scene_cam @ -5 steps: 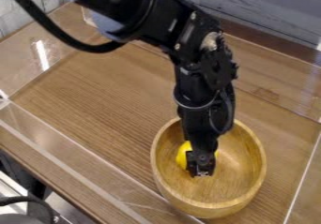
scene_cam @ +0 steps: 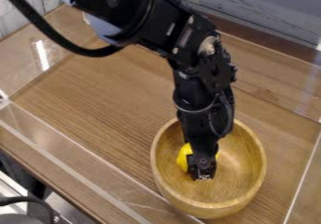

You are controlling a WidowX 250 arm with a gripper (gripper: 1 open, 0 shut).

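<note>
A wooden bowl (scene_cam: 232, 188) sits on the wooden table at the lower right. My black gripper (scene_cam: 200, 160) reaches down into it from above, its fingertips low inside the bowl. A yellow object (scene_cam: 185, 156) lies in the bowl at the gripper's fingers, partly hidden behind them. Whether the fingers are closed on it cannot be made out.
The wooden table (scene_cam: 88, 115) is bare to the left and behind the bowl. A pale wall (scene_cam: 269, 12) runs along the back, and the table's edge is at the lower left.
The gripper and upper arm have shifted very slightly; the bowl and yellow object look almost the same.
</note>
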